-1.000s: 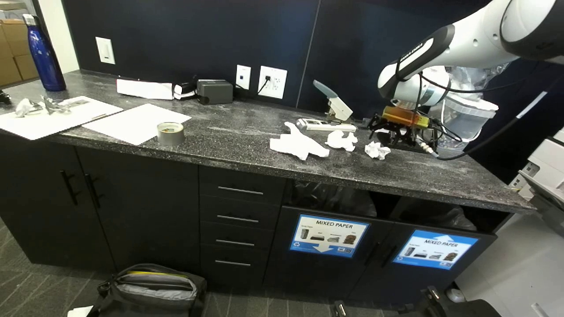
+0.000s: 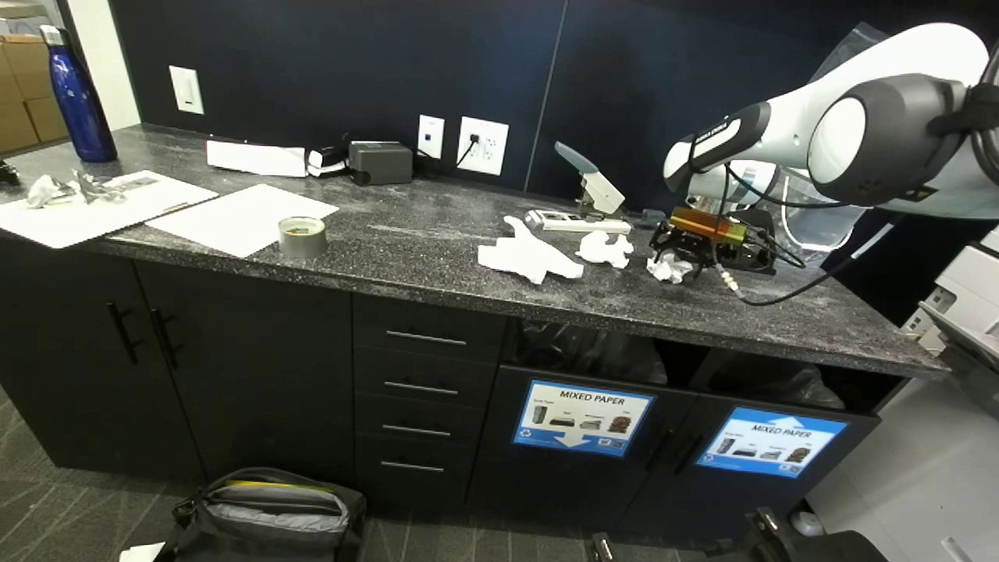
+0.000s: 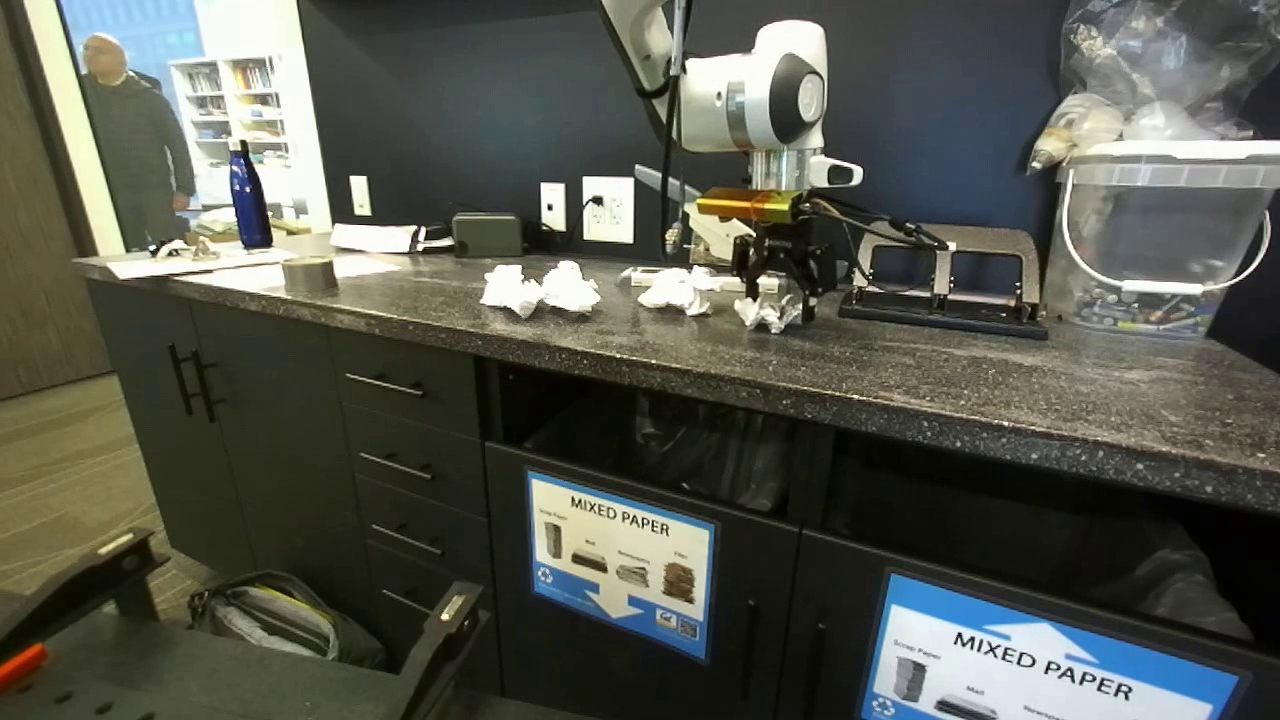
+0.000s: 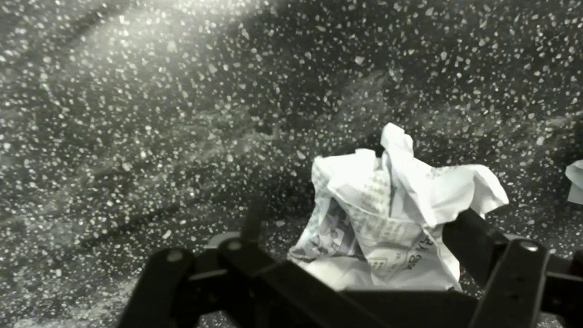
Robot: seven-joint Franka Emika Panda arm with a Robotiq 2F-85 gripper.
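A crumpled ball of printed paper [image 4: 382, 218] lies on the dark speckled counter. In the wrist view my gripper is open around it: the right finger [image 4: 474, 240] touches or nearly touches the paper, while a gap shows on the left side. From the second exterior view, the gripper [image 3: 780, 306] points down at counter level with the paper ball [image 3: 768, 314] between its fingers. Farther left sit more white paper balls [image 3: 678, 290].
Behind the gripper stands a black hole punch [image 3: 948, 276], with a clear bucket [image 3: 1152, 240] to its right. A stapler [image 2: 581, 222] lies near the wall. Flat paper sheets [image 2: 248, 217], a tape roll [image 2: 302, 237] and a blue bottle [image 2: 79, 103] occupy the left side.
My gripper has come down and slightly left in the first exterior view, from above and behind the rightmost paper ball to around it. The other objects have not moved.
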